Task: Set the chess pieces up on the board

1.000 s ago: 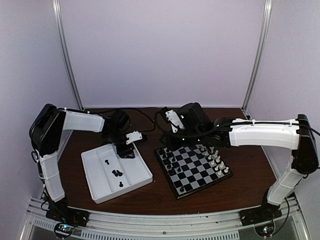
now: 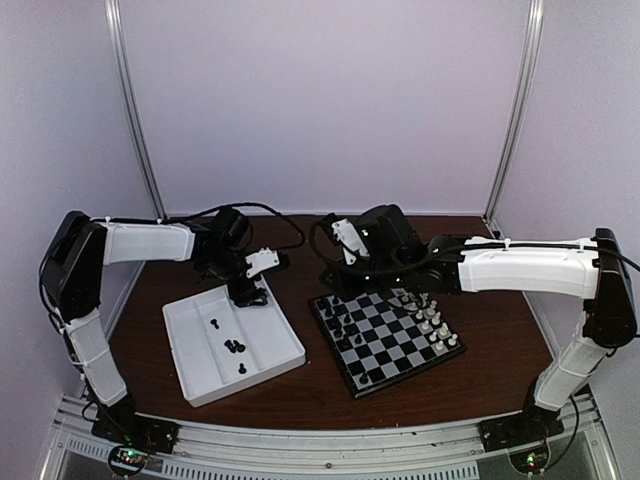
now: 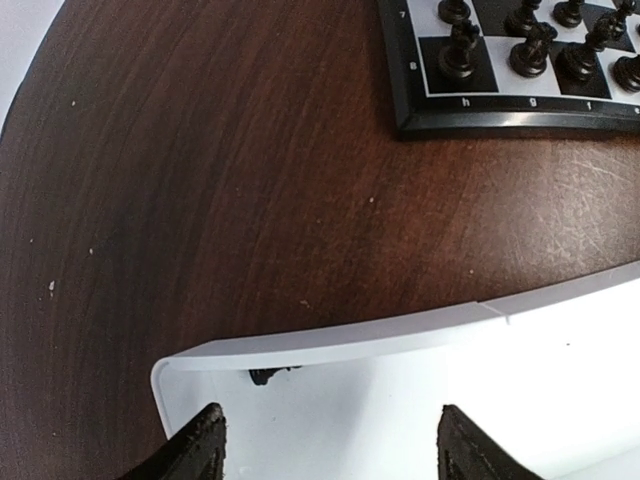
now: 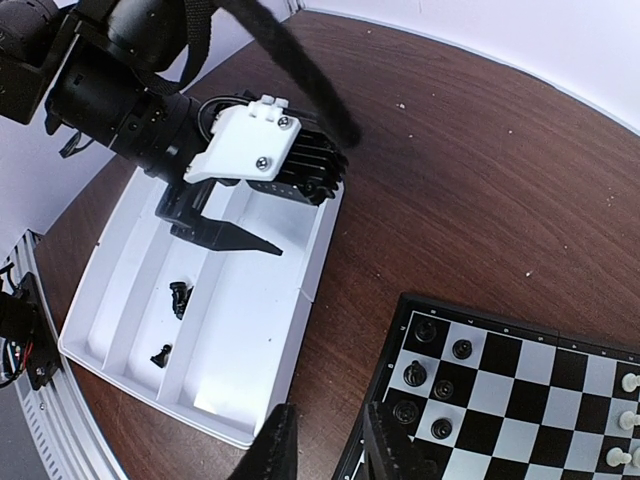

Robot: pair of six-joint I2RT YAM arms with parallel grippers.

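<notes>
The chess board point(image 2: 385, 345) stands right of the tray, with black pieces point(image 3: 530, 48) along its left side and white pieces point(image 2: 433, 325) along its right. Several loose black pieces point(image 2: 235, 346) lie in the white tray point(image 2: 284, 369). Over the tray's far right corner, my left gripper is open with nothing between its fingers. Beyond the fingers, a small black piece point(image 3: 268, 376) shows partly, by the tray wall. Above the board's far left end, my right gripper holds its fingers apart, with no piece seen between them.
Dividers split the tray into compartments; at least four black pieces point(image 4: 180, 298) show in a left one. A strip of bare brown table point(image 4: 335, 350) separates tray and board. The table behind both is clear. My right arm hides the board's far corner.
My left arm has drawn back to the left, its gripper shifting slightly left and up in the top view. My right arm and the visible pieces look unchanged.
</notes>
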